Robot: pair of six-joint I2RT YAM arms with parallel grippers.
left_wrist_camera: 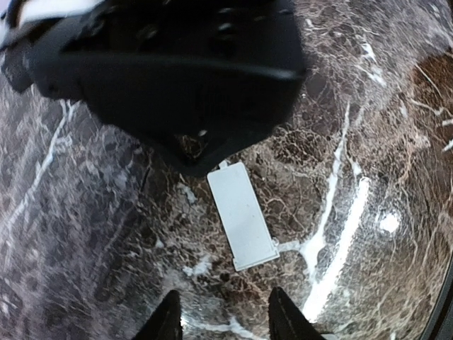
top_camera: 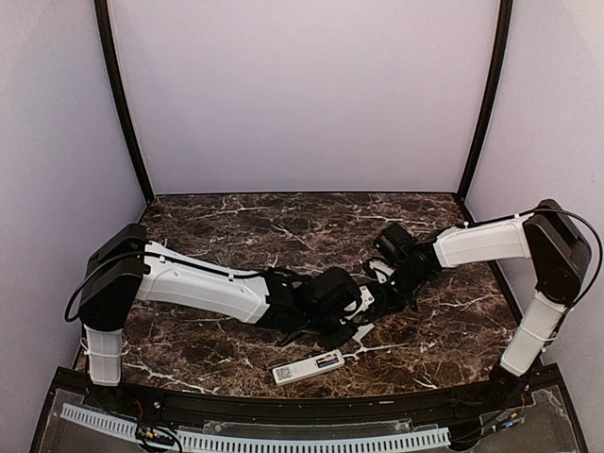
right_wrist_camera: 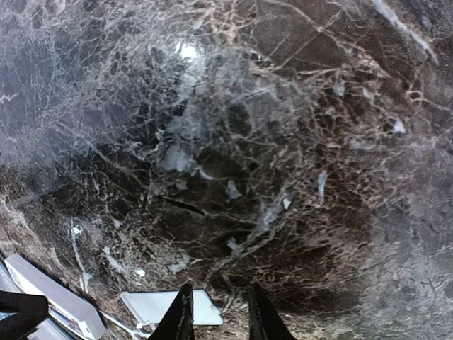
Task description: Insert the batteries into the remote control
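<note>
The white remote (top_camera: 309, 368) lies near the front edge, its battery compartment showing dark at the right end; in the right wrist view it (right_wrist_camera: 56, 294) is at the lower left. The white battery cover lies flat just behind it, also at the bottom of the right wrist view (right_wrist_camera: 166, 304). My left gripper is open above the table, close to the cover, with nothing between its fingers. My right gripper stands open beside the cover, slightly farther back, nothing between its fingers. In the top view both grippers are partly hidden by the arms.
The two arms are close together at the centre, the right arm's body looming over the top of the left wrist view. The dark marble tabletop (top_camera: 245, 226) is clear at the back and sides. The front rail (top_camera: 236, 404) runs just beyond the remote.
</note>
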